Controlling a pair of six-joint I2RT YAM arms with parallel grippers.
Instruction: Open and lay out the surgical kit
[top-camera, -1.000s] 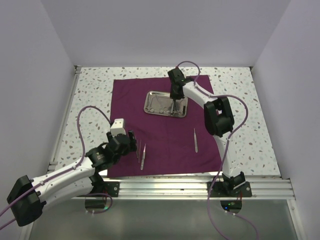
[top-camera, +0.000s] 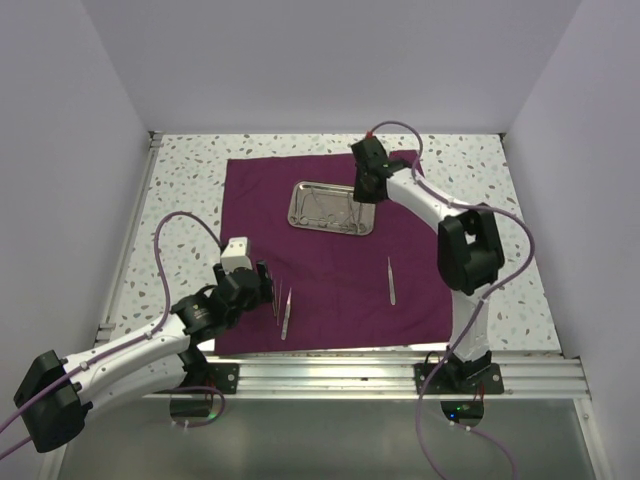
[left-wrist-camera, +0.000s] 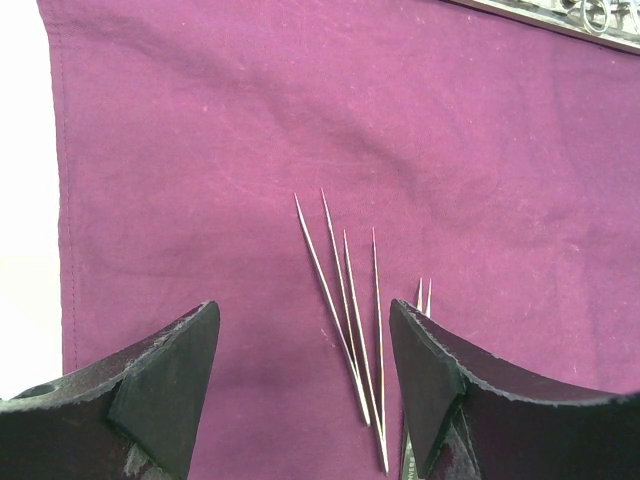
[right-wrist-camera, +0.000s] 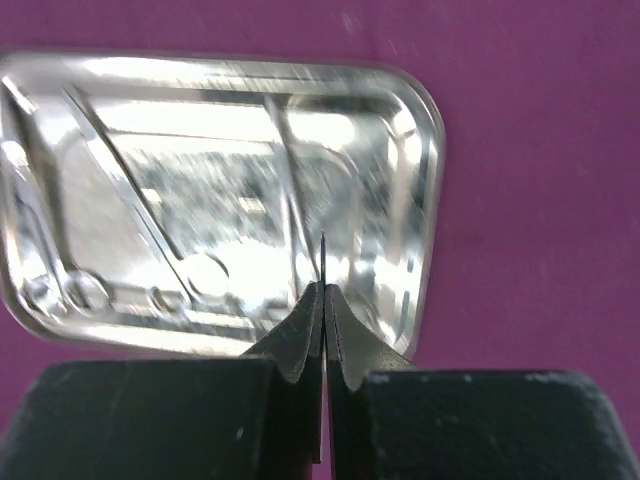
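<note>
The steel tray (top-camera: 298, 194) holds scissors and other instruments. Over its right part, my right gripper is shut, with a slim pointed instrument (right-wrist-camera: 323, 255) between its fingertips, blurred in the right wrist view. My left gripper is open above the purple cloth (left-wrist-camera: 170, 150), where several thin probes (left-wrist-camera: 330, 290) and tweezers (left-wrist-camera: 410, 455) lie beside it, partly hidden by a finger. In the top view, a slim blade-like instrument (top-camera: 391, 285) lies alone at the right.
The cloth is clear at the back left and in the middle below the tray. Speckled table (top-camera: 170, 220) shows on both sides, with white walls around.
My right gripper and arm have moved up and to the right in the top view, from down inside the tray to above its right end. The left arm has not moved.
</note>
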